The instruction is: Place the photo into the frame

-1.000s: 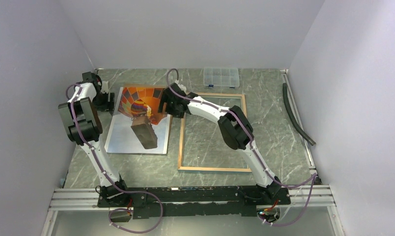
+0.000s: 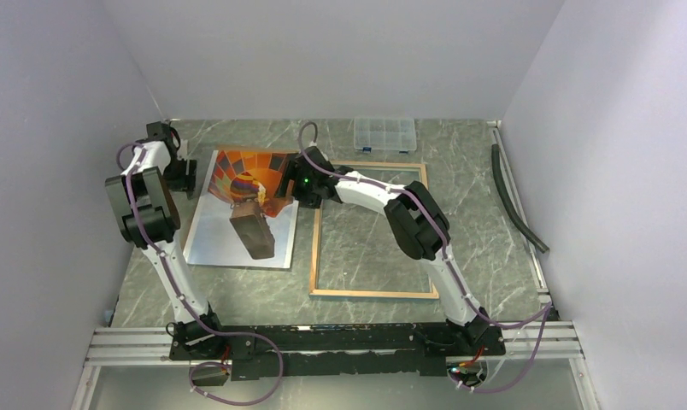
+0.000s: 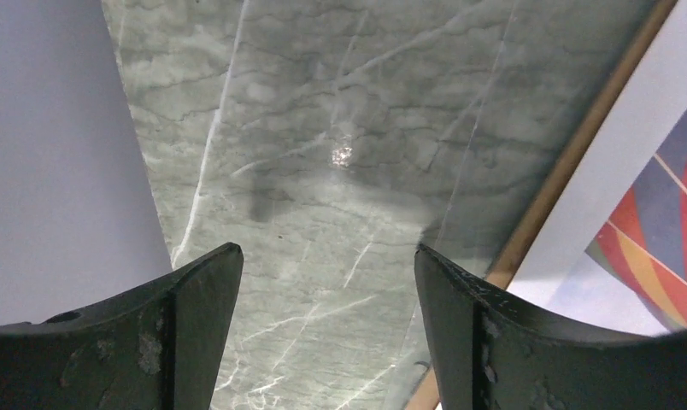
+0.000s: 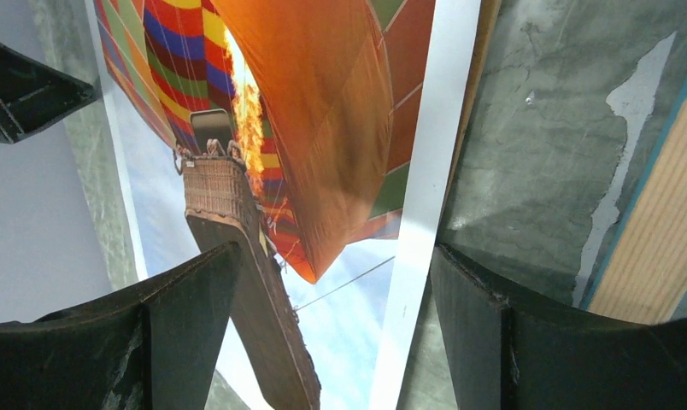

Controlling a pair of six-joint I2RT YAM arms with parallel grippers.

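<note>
The photo point(image 2: 203, 224), a hot-air-balloon picture with white edges, lies flat on the left of the table. To its right is the wooden frame point(image 2: 374, 294), empty, with bare tabletop showing inside. My left gripper point(image 2: 184, 177) is open low beside the photo's upper left edge; in the left wrist view only tabletop shows between its fingers, the right one close to the photo's brown side. My right gripper is open at the photo's upper right edge. One finger is over the picture, the other just outside the white border point(image 4: 413, 273).
A clear divided box point(image 2: 384, 134) stands at the back, behind the wooden frame. A dark tube point(image 2: 513, 201) lies along the right side. The table's right part is otherwise free, while the grey wall point(image 2: 84, 171) is close to my left arm.
The right gripper has shifted very slightly. The photo has turned a little, its back end shifting right; the frame lies where it was.
</note>
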